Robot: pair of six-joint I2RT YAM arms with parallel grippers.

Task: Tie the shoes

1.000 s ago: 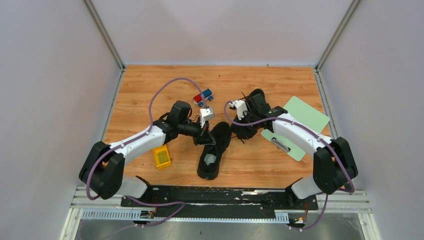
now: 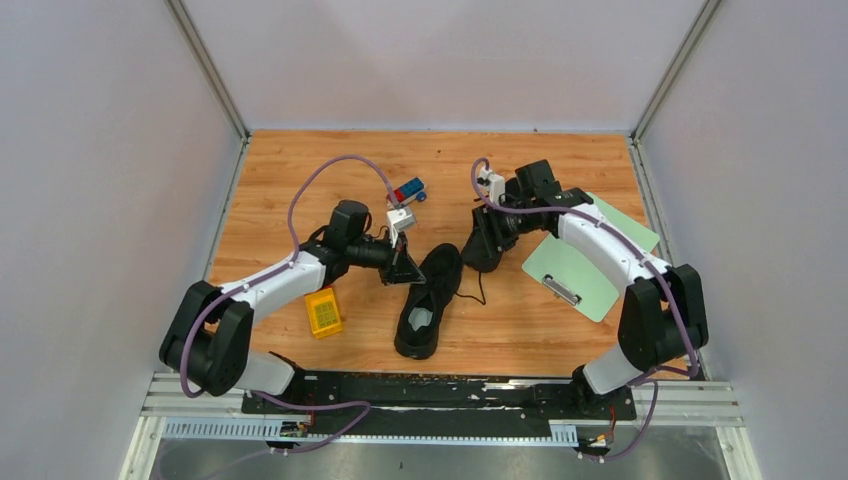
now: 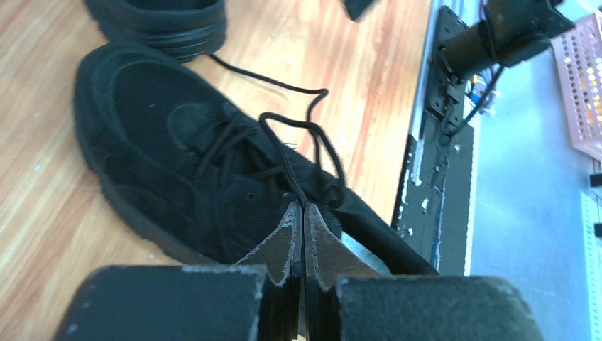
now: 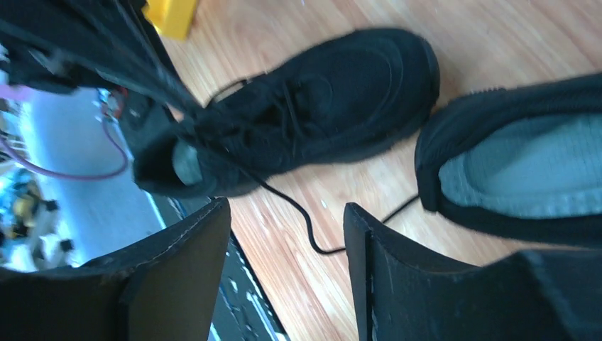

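Two black shoes lie on the wooden table: the left shoe point(image 2: 427, 315) with its toe away from me, the right shoe point(image 2: 480, 255) mostly under my right arm. My left gripper is shut over the left shoe, a black lace point(image 3: 289, 163) rising from its fingertips and looping down to the laces. In the right wrist view my right gripper hangs open above bare table, with a stretch of loose lace point(image 4: 298, 209) below and between its fingers, the two shoes beyond.
A yellow toy point(image 2: 324, 312) lies left of the shoes, a toy car point(image 2: 410, 192) behind them. A green clipboard point(image 2: 595, 270) lies at the right. The front right of the table is clear.
My right gripper has risen and moved back and right from near the left shoe. My left gripper moved left over the left shoe.
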